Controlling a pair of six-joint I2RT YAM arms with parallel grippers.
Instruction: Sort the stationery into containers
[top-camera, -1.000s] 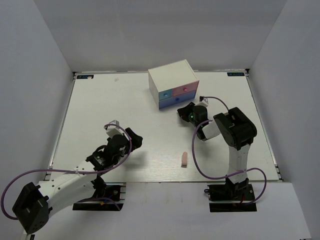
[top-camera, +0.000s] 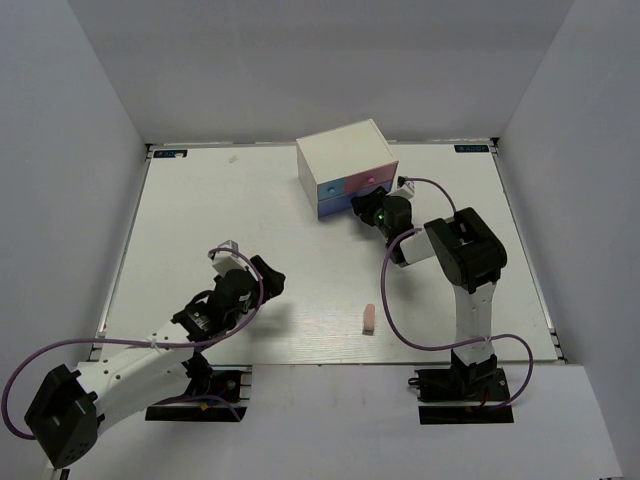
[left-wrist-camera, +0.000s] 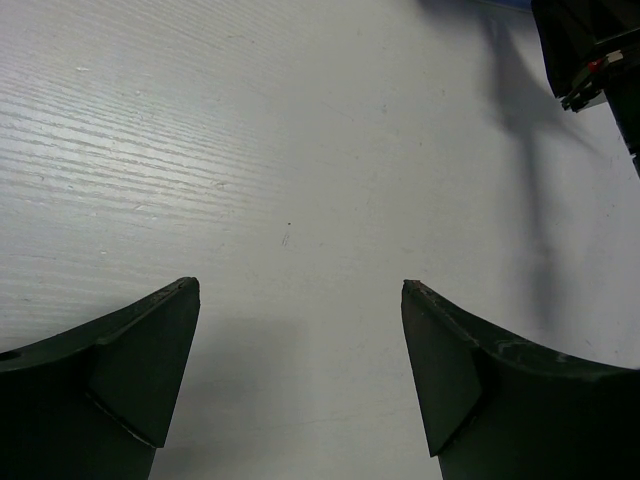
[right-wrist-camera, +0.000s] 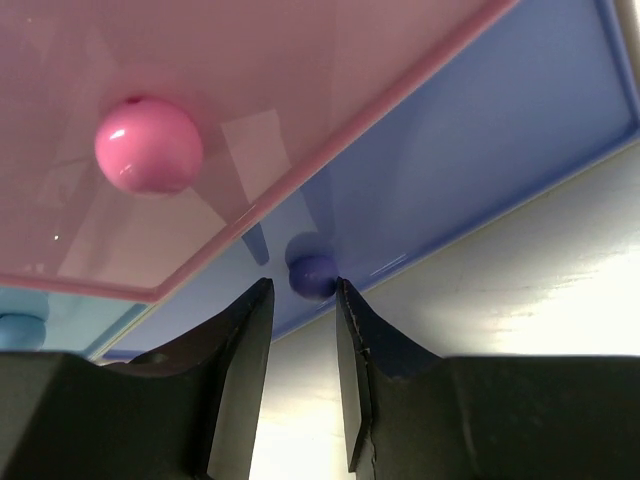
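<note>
A white cabinet (top-camera: 345, 150) stands at the back of the table with a light-blue drawer (top-camera: 332, 189), a pink drawer (top-camera: 368, 180) and a wide blue drawer (top-camera: 335, 205) below them. All three look shut. In the right wrist view the blue drawer's round knob (right-wrist-camera: 313, 277) sits at the gap between my right gripper's (right-wrist-camera: 305, 290) fingertips, which are part open; whether they touch it I cannot tell. A pinkish eraser-like block (top-camera: 369, 319) lies near the table's front edge. At the front left, my left gripper is open over bare table, holding nothing.
The pink drawer's knob (right-wrist-camera: 149, 146) protrudes just above the right fingers. The right arm (top-camera: 470, 250) reaches over the table's right side. Bare white tabletop (top-camera: 200, 190) spreads across the left and middle.
My right gripper has moved back toward the cabinet, up to the blue drawer's front. The left arm, the pinkish block and the drawers have stayed put.
</note>
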